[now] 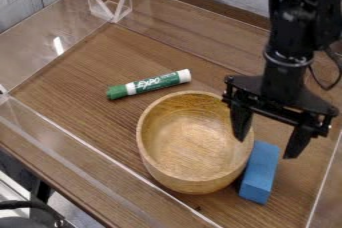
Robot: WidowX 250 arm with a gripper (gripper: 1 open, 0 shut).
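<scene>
My gripper [283,128] hangs at the right over the right rim of an empty tan bowl [187,152] and the far end of a blue block [259,182], its two black fingers spread open, with nothing seen between them. The block lies on the table just right of the bowl. A green Expo marker [150,84] lies behind the bowl to the left.
The wooden table [83,112] is otherwise clear at the left and at the back. Clear plastic walls line the left edge, and a table edge runs along the bottom left and right.
</scene>
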